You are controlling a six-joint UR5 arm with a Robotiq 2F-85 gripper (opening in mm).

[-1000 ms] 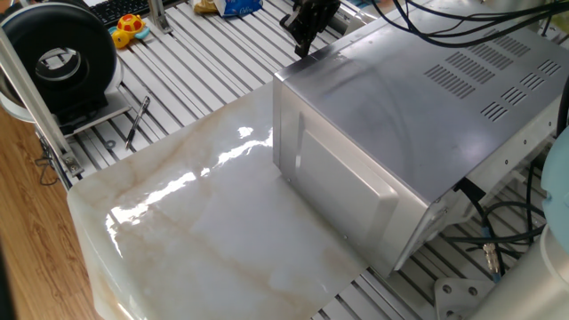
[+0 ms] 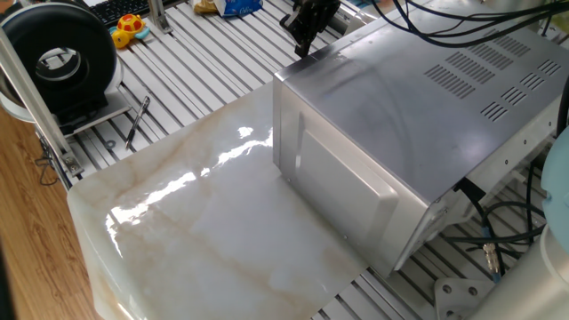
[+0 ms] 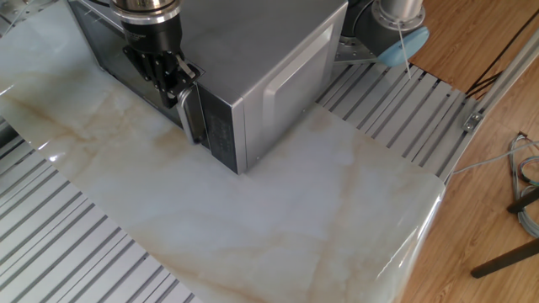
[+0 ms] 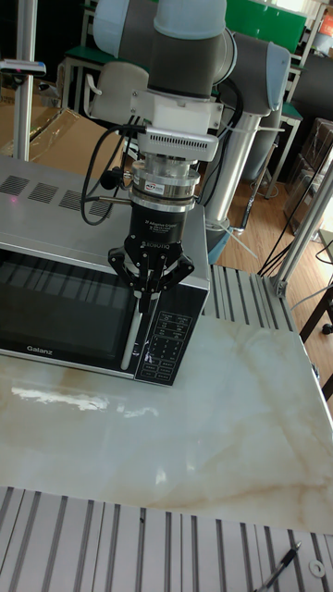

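Observation:
A silver microwave [image 2: 382, 98] with a black front stands on a marbled sheet [image 3: 253, 227]. Its door [image 4: 59, 314] appears closed in exterior view 3, and an upright silver handle [image 4: 129, 340] runs beside the control panel [image 4: 169, 340]. My black gripper [image 4: 144, 296] points down at the handle's upper end, its fingers close together there. From the side, the gripper [image 3: 175, 94] sits right at the top of the handle [image 3: 190, 116]. Whether the fingers clasp the handle or only stand against it cannot be told. Exterior view 1 shows just part of the gripper [image 2: 304, 43] past the microwave's front corner.
Marbled sheet lies bare in front of the microwave and to its side. A pen [image 2: 138, 122], a yellow toy [image 2: 131, 30] and a black round device [image 2: 62, 58] are on the slatted table. Cables [image 2: 471, 36] hang over the microwave's top.

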